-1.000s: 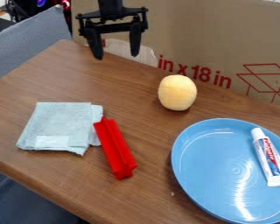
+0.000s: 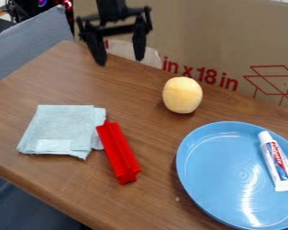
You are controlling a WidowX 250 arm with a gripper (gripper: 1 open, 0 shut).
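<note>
My black gripper (image 2: 120,55) hangs open at the top of the view, above the back of the wooden table, with nothing between its fingers. A round pale yellow object (image 2: 183,95) sits below and right of it. A folded light blue cloth (image 2: 60,131) lies at the left, with a red elongated object (image 2: 118,153) beside it. At the right a blue plate (image 2: 221,181) holds a toothpaste tube (image 2: 277,163).
A cardboard panel (image 2: 219,40) stands along the back of the table (image 2: 98,207). Grey fabric (image 2: 26,49) is beyond the left edge. The middle of the table is mostly clear.
My gripper has dipped slightly at the top of the view. The objects on the table have not moved.
</note>
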